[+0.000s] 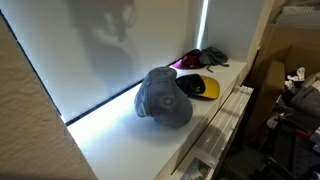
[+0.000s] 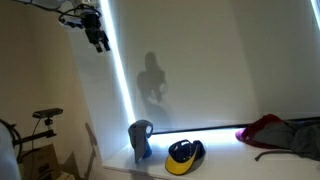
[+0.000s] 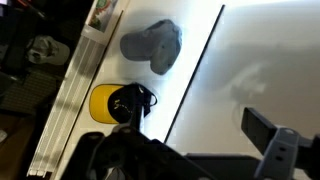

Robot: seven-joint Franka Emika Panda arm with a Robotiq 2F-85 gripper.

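Observation:
A grey cap [image 1: 163, 98] rests on the white ledge, nearest the camera in exterior view 1. Behind it lies a black cap with a yellow brim [image 1: 199, 87]; in exterior view 2 this yellow-brimmed cap [image 2: 184, 156] is right of the grey cap [image 2: 140, 138]. A dark red cap [image 1: 188, 61] and a dark grey cap [image 1: 213, 56] sit at the ledge's far end. High above the ledge, my gripper [image 2: 101, 42] is clear of every cap. From the wrist, my gripper stands open, its fingers wide apart, with only white surface between them.
The white ledge [image 1: 100, 146] runs along a pale wall [image 1: 120, 40], with bare room at its near end. A slotted white edge [image 1: 228, 120] borders it on the right. Beyond that are a dark floor area and a brown box [image 2: 40, 160].

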